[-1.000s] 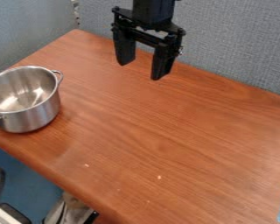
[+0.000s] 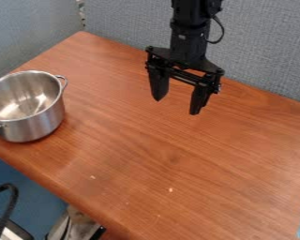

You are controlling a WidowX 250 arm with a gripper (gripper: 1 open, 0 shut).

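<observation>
My black gripper (image 2: 178, 94) hangs over the back middle of the wooden table (image 2: 190, 178), its two fingers spread wide apart with nothing between them. A steel pot (image 2: 27, 117) with side handles sits at the table's left edge, apart from the gripper and to its left. The pot looks empty.
Grey padded walls stand behind and to the left of the table. The middle, front and right of the tabletop are clear. Cables and metal parts show below the table's front left edge.
My gripper has moved lower in the view and a little to the right, its fingers still apart. The pot has not moved.
</observation>
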